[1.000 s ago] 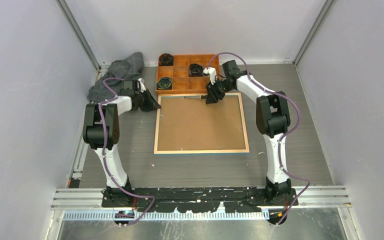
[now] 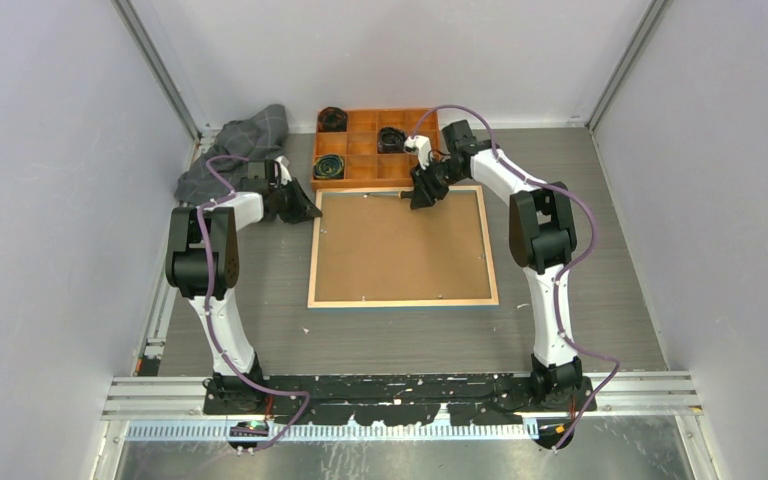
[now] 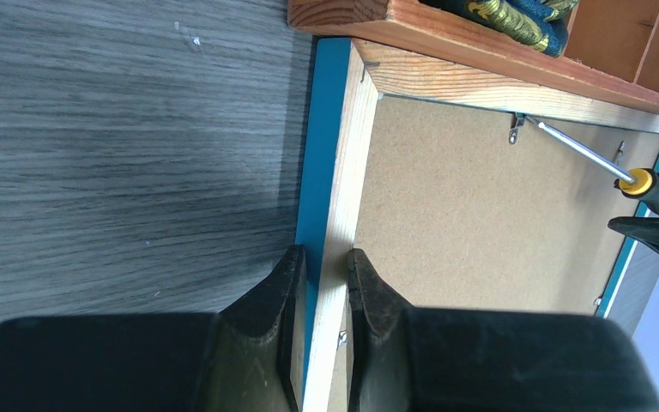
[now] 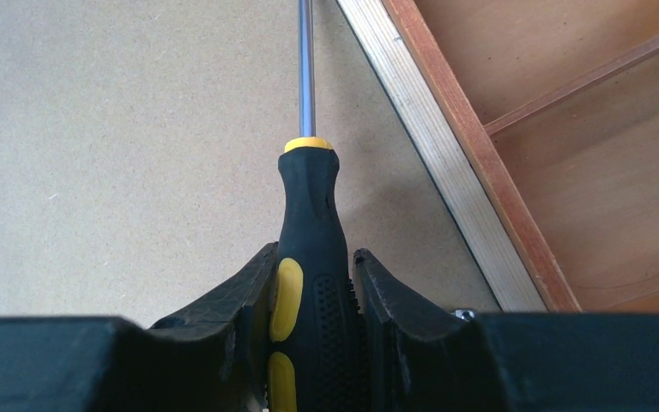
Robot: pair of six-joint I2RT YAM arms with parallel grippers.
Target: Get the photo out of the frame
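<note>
The wooden frame (image 2: 312, 260) lies face down, its brown backing board (image 2: 405, 250) upward and no photo showing. Blue colours the frame's outer side. My left gripper is shut on the frame's left bar (image 3: 352, 154), close to the far left corner. A screwdriver with a black and yellow handle (image 4: 313, 223) is held in my right gripper, shut around the grip. Its metal shaft (image 3: 579, 148) points left along the far bar. In the left wrist view the tip meets a small metal clip (image 3: 516, 129) at the far edge of the board.
Against the frame's far side stands an orange wooden divided box (image 2: 362, 143) with rolled dark items in some compartments. Grey cloth (image 2: 230, 155) is heaped at the back left. Other small clips sit along the board's edges. Table (image 2: 400, 345) in front is clear.
My right arm has shifted very slightly to the left with the screwdriver. The left arm and the frame look unmoved.
</note>
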